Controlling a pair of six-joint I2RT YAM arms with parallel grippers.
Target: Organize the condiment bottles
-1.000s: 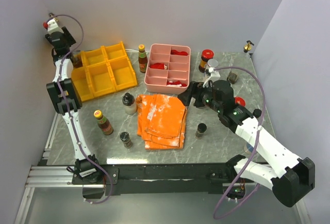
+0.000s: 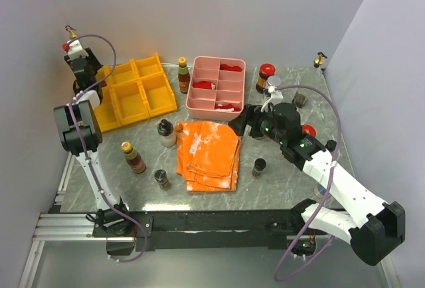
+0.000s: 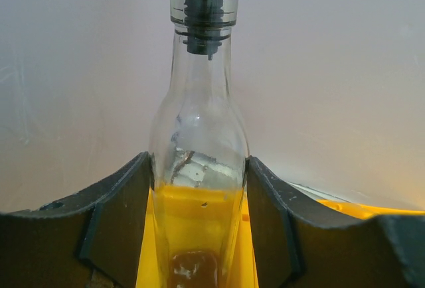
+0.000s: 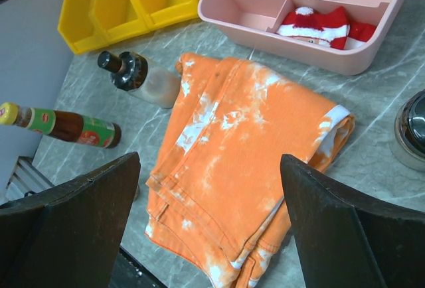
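Observation:
Between the fingers of my left gripper is a clear glass bottle (image 3: pixel 198 129) with a gold cap, the yellow tray showing through the glass. It stands upright in the left wrist view, the fingers pressing its sides. From above, that gripper is at the far left corner of the yellow compartment tray (image 2: pixel 123 117), and the arm hides much of the bottle. My right gripper is open over the orange cloth, nothing between its fingers. Sauce bottles (image 2: pixel 133 158) (image 2: pixel 184 75), a dark-capped shaker (image 2: pixel 167 133) and small spice jars (image 2: pixel 162 180) (image 2: pixel 259 167) stand on the counter.
A pink divided box (image 2: pixel 216 86) holding red-and-white cloth items stands at the back middle. The folded orange cloth (image 2: pixel 208 155) lies in front of it. A red-lidded jar (image 2: pixel 265 75) and another gold-capped bottle (image 2: pixel 320 60) are at the right. Walls close in the back and sides.
My left gripper has shifted slightly right and toward the front with the bottle, closer over the yellow tray's left side. The right arm and the other objects have stayed put.

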